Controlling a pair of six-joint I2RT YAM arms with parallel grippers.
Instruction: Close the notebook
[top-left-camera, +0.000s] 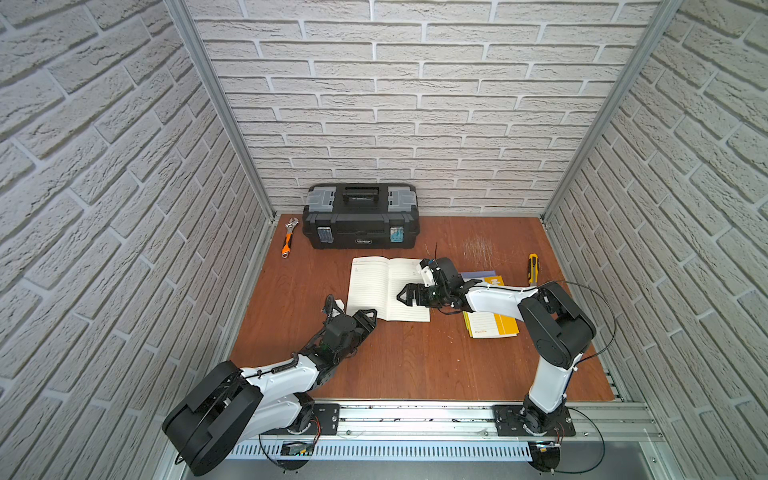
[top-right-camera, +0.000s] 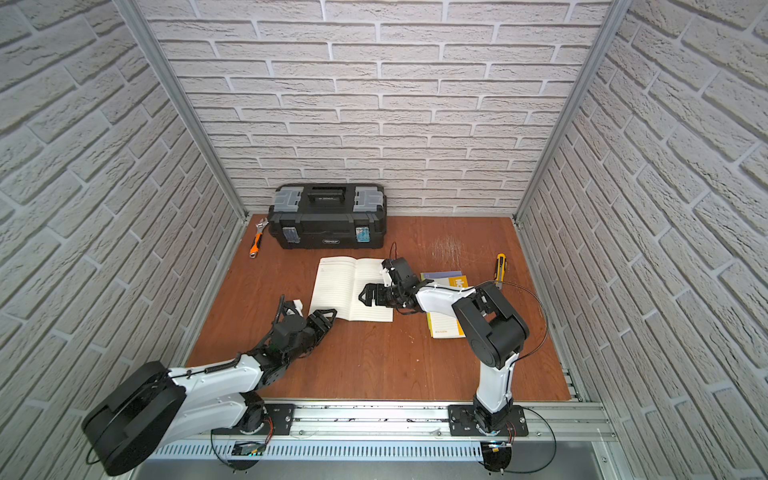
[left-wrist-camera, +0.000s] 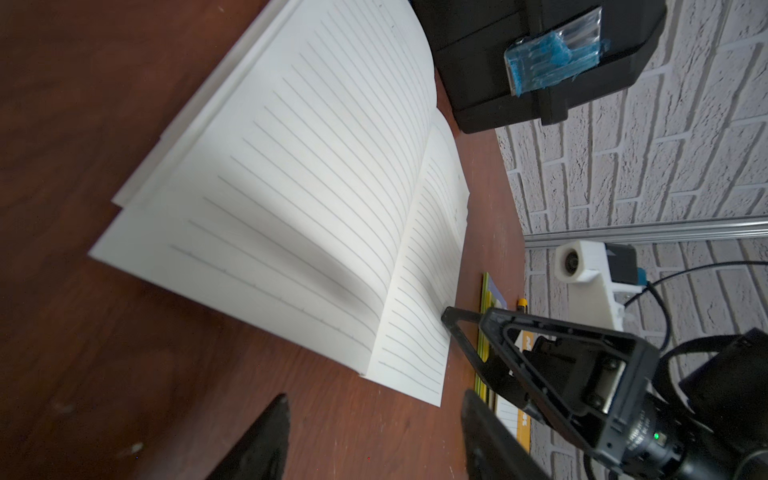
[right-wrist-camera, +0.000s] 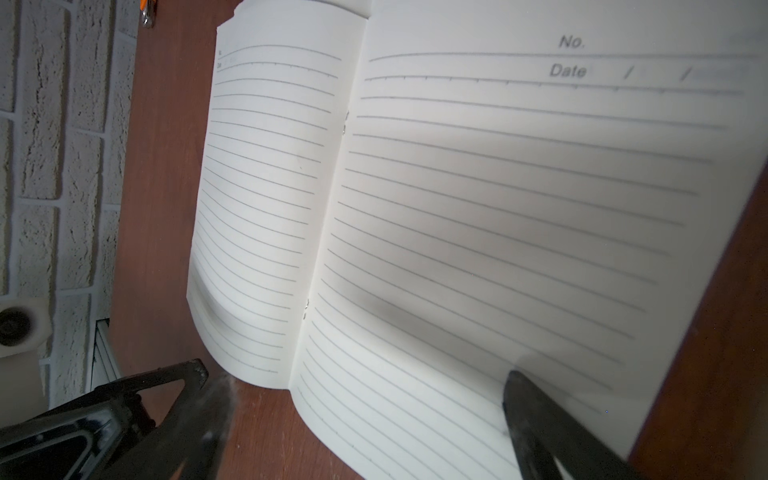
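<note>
A notebook (top-left-camera: 369, 280) lies open on the wooden table, lined pages up, spine near vertical in the top views; in the left wrist view its left pages (left-wrist-camera: 304, 176) curve upward. My left gripper (top-left-camera: 360, 316) is at the notebook's near-left corner, open, with nothing between its fingers. My right gripper (top-left-camera: 408, 294) is over the right page (right-wrist-camera: 480, 240), open, its fingertips low above or touching the paper; I cannot tell which.
A black toolbox (top-left-camera: 360, 228) stands behind the notebook. An adjustable wrench (top-left-camera: 288, 240) lies at the back left, a yellow knife (top-left-camera: 533, 268) at the right. Stacked notebooks (top-left-camera: 489, 324) lie under the right arm. The front middle of the table is clear.
</note>
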